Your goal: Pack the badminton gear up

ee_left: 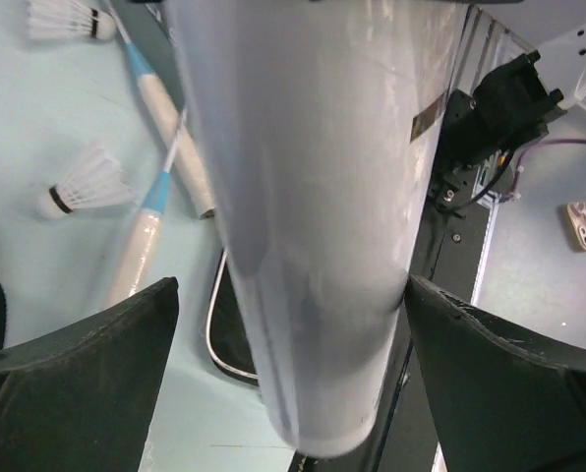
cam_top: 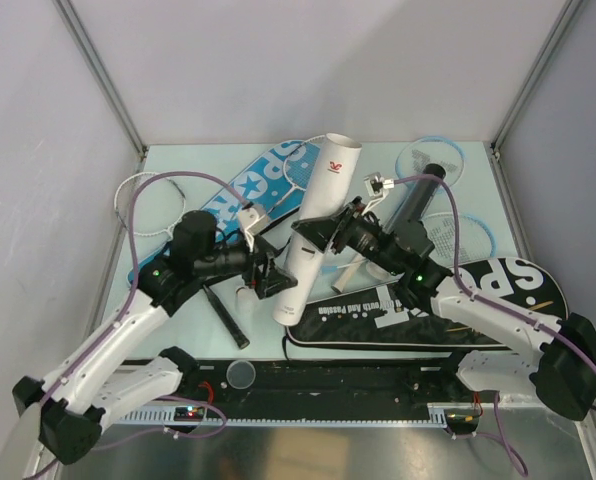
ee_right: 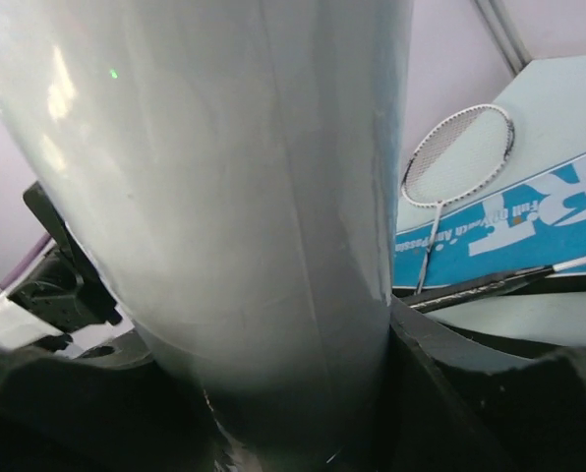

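A long white shuttlecock tube [cam_top: 303,262] is held in the air above the middle of the table, leaning with its top toward the right. My right gripper [cam_top: 323,232] grips it around the middle; in the right wrist view the tube [ee_right: 244,197] fills the space between the fingers. My left gripper [cam_top: 275,262] is open at the tube's lower left side. In the left wrist view the tube's lower end lies between the spread fingers. Two shuttlecocks [ee_left: 87,187] and light racket handles [ee_left: 136,256] lie on the table below.
A black racket bag [cam_top: 428,310] covers the front right, a blue bag [cam_top: 253,185] the back left. Several rackets, one white [cam_top: 150,205], lie around the table. A dark cylinder [cam_top: 418,205] lies at the right. Bare table shows at front left.
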